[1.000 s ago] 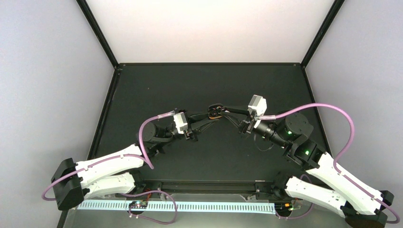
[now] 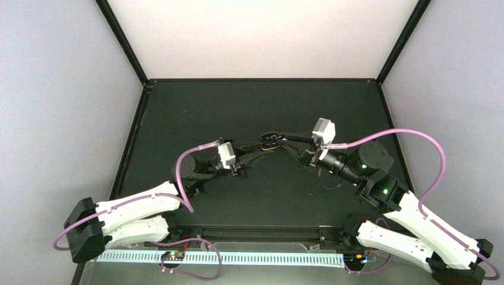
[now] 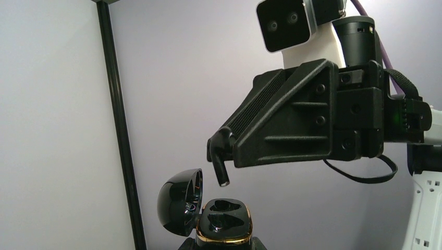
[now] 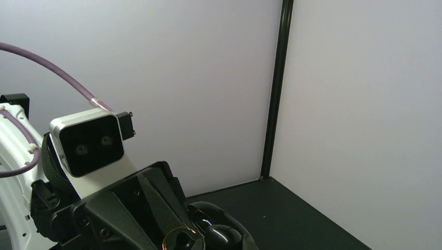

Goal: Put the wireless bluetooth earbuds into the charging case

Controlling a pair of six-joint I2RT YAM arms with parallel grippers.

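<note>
The black charging case [image 3: 224, 237] with a gold rim stands at the bottom of the left wrist view, its domed lid [image 3: 180, 203] swung open to the left. My left gripper is shut on the case, with only its fingertips showing there. Above the seats, apart from them, a black earbud [image 3: 221, 156] hangs stem down from my right gripper, which is shut on it. Dark shapes fill the seat area; whether one is an earbud I cannot tell. In the right wrist view a glossy black earbud [image 4: 224, 237] partly covers the case.
Both arms meet over the middle of the black table [image 2: 261, 196], the left holding the case [image 2: 270, 141] and the right an earbud above it. The table around them looks clear. Pale walls [image 2: 451, 89] enclose the sides and back.
My right arm has shifted very slightly to the right. The case has moved a touch right and downward in the top view; both grippers remain close together.
</note>
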